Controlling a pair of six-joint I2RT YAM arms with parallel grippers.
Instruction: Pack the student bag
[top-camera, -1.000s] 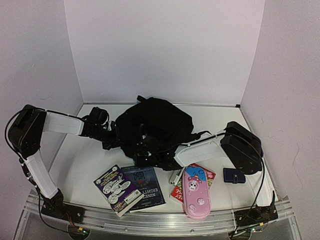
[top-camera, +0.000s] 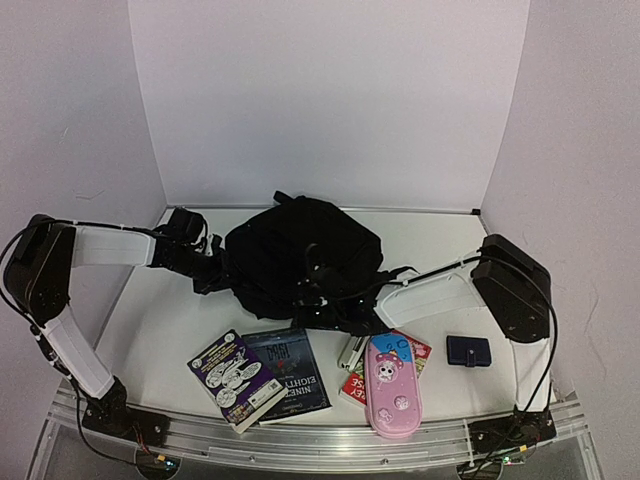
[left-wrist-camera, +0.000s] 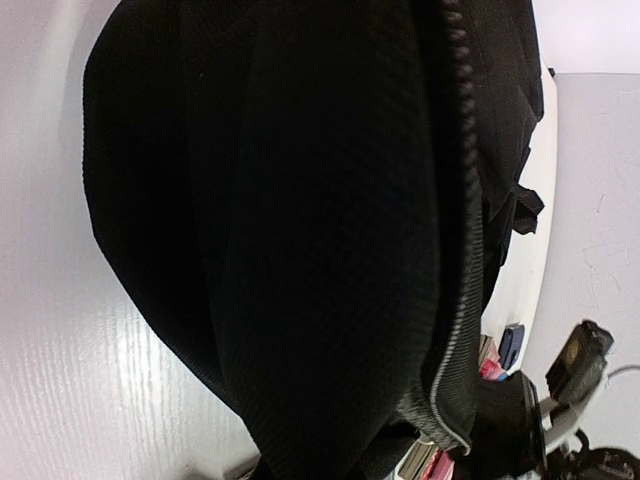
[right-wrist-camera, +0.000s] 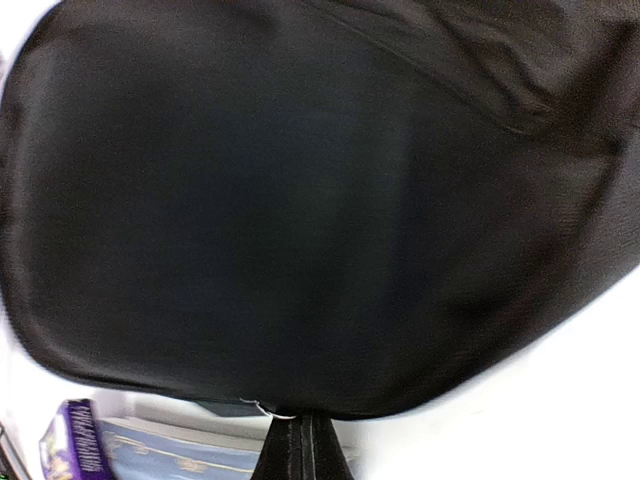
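Note:
The black bag lies limp at the back middle of the table. At its left edge is my left gripper; bag cloth hides those fingers in the left wrist view, where a zipper runs down the bag. My right gripper is shut, its tips at the bag's lower edge beside a thin pale loop. Anything thin between them is too small to see. In front lie a purple book, a dark book, a pink pencil case and a red book.
A dark blue wallet lies alone at the right. A grey-white item sits against the pencil case. Bare table shows at the left front, and the right rear is clear too. Walls stand on three sides.
My right arm has swung to the right along the bag's front. The left gripper has shifted slightly left, and the bag's left edge has moved that way too. The books and pencil case are unmoved.

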